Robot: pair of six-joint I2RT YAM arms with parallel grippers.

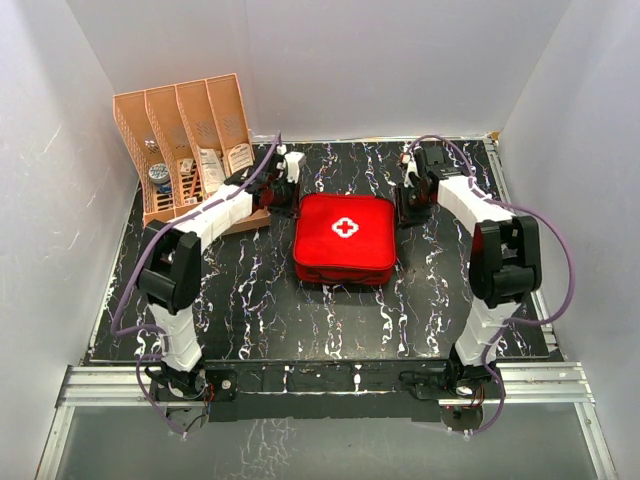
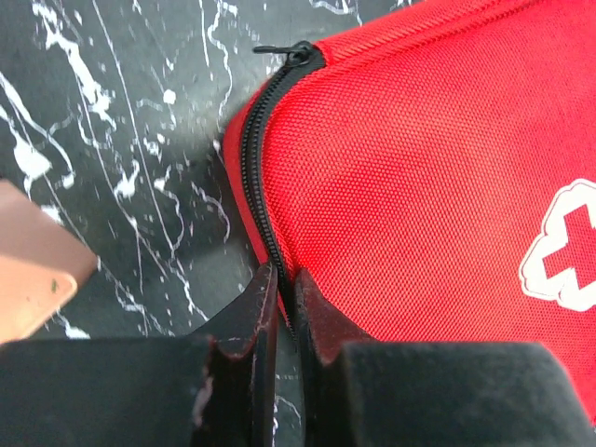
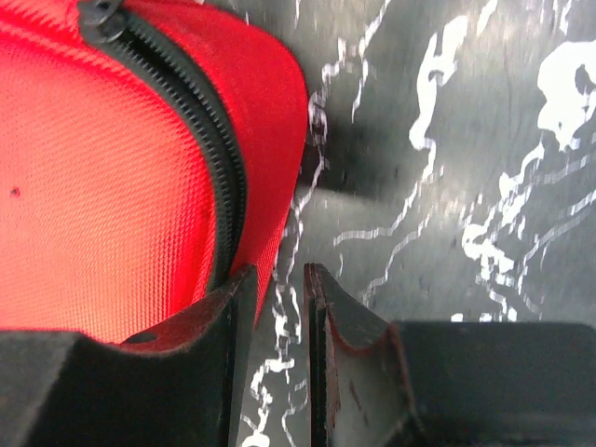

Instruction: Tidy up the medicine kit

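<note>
The red medicine bag (image 1: 345,245) with a white cross lies closed near the middle of the table, its sides roughly square to the table. At its left side, my left gripper is shut on the zipper edge of the bag. A black zipper pull (image 2: 289,51) shows at that side's far corner in the left wrist view. My right gripper stands part open at the bag's right side. Its left finger (image 3: 244,307) is close against the black zipper band (image 3: 219,158), while only bare table shows between the fingers.
An orange divided organizer (image 1: 160,215) stands at the back left, holding a round jar (image 1: 159,176), a white packet (image 1: 211,170) and other small items. The table in front of the bag (image 1: 300,330) is clear. Grey walls enclose the back and sides.
</note>
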